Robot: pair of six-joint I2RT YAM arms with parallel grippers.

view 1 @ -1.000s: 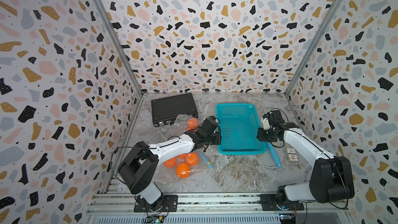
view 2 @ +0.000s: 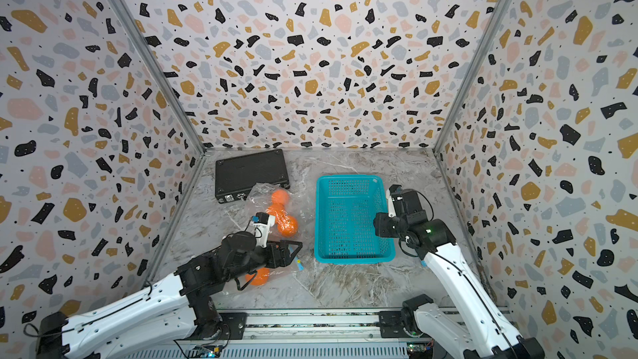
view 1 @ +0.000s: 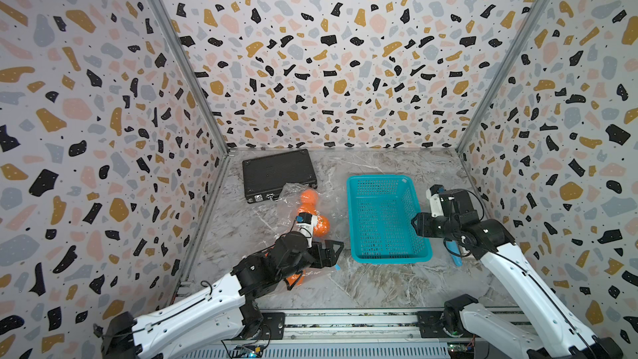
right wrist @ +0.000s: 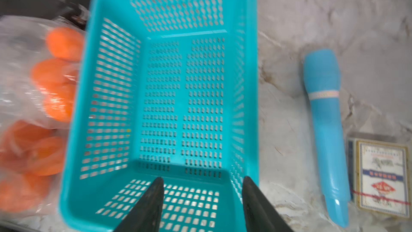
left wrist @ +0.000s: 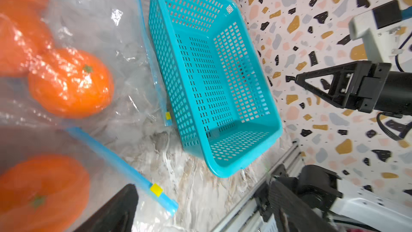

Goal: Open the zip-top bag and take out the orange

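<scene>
Two clear zip top bags of oranges lie left of the turquoise basket: the back bag (left wrist: 107, 25) with its blue strip along the basket's side, the front bag (left wrist: 124, 206) with a blue zip strip (left wrist: 111, 154). An orange (left wrist: 70, 81) shows through the back bag. My left gripper (view 1: 325, 256) stands open above the bags, nothing between its fingers. My right gripper (view 1: 422, 224) is over the basket's right edge, part open and empty.
The basket (right wrist: 244, 60) fills the middle. A blue cylindrical thing (right wrist: 326, 133) and a boxed item (right wrist: 379, 171) lie to its right. A black case (view 1: 279, 174) is at the back left. The front middle is clear.
My left gripper has drawn back leftward over the bags, and the right arm has lifted. The basket moved slightly toward the front since a second ago.
</scene>
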